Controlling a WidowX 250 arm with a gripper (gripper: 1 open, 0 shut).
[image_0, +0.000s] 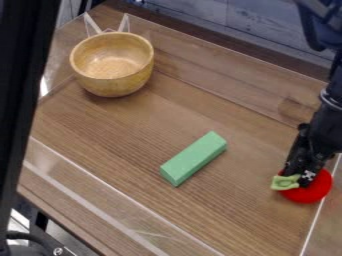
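Note:
My dark gripper (301, 168) reaches down at the right edge of the view, over a round red dish (311, 190). A small light-green piece (283, 183) sits at its fingertips, at the dish's left side. Whether the fingers are closed on it I cannot tell. A long green block (194, 158) lies on the wooden table (160, 215) to the left of the dish, apart from it.
A large tan bowl (110, 80) stands at the back left. The table between bowl, block and dish is clear. A dark upright shape runs along the left edge.

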